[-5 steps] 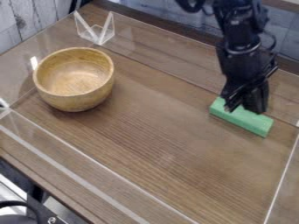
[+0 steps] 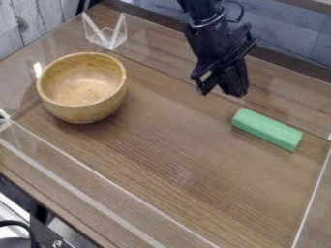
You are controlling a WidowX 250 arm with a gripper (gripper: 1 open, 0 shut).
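My gripper is a black arm tool reaching down from the top centre, hanging over the back middle of the table, shut, with nothing visible between its fingers. A green block lies on the wooden table at the right, below and to the right of the gripper and apart from it.
A large wooden bowl sits at the left. A clear plastic object stands at the back left. The middle and front of the table are clear.
The gripper has moved up and to the left, away from over the green block toward the back middle. The block looks to be in the same place.
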